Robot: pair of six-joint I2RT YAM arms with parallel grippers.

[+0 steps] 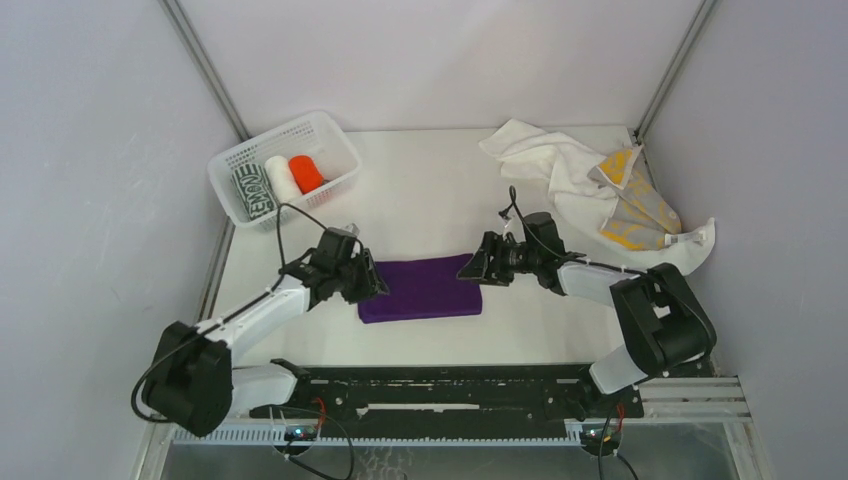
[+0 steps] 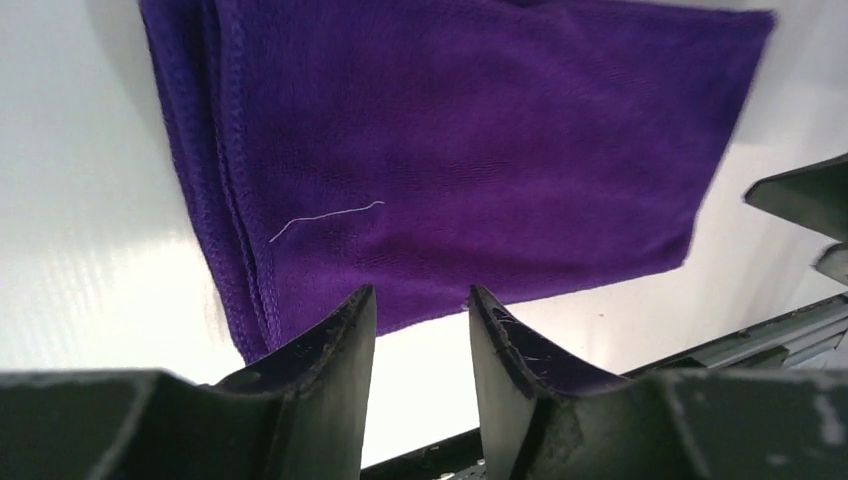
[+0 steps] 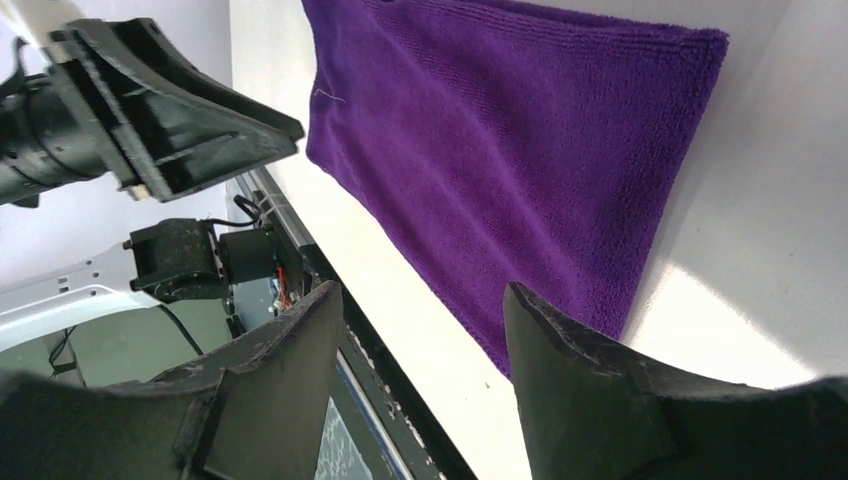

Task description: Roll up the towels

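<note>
A purple towel [image 1: 428, 291], folded into a flat rectangle, lies at the middle of the table. Over its left end is my left gripper [image 1: 380, 282]; in the left wrist view that gripper stands open, the cloth beyond its tips and none pinched between them. My right gripper [image 1: 468, 270] is above the towel's right end. Its fingers [image 3: 560, 350] are apart in the right wrist view, with the near edge of the purple towel [image 3: 540, 150] just behind one fingertip. A folded edge with layered cloth shows along the towel's left side in the left wrist view.
A white basket [image 1: 335, 140] at the back left holds a green-and-white roll [image 1: 254, 190], a white roll [image 1: 283, 179] and an orange roll [image 1: 306, 174]. Crumpled white cloth [image 1: 545, 155] and a grey-yellow towel [image 1: 640, 210] lie at the back right. The back middle is clear.
</note>
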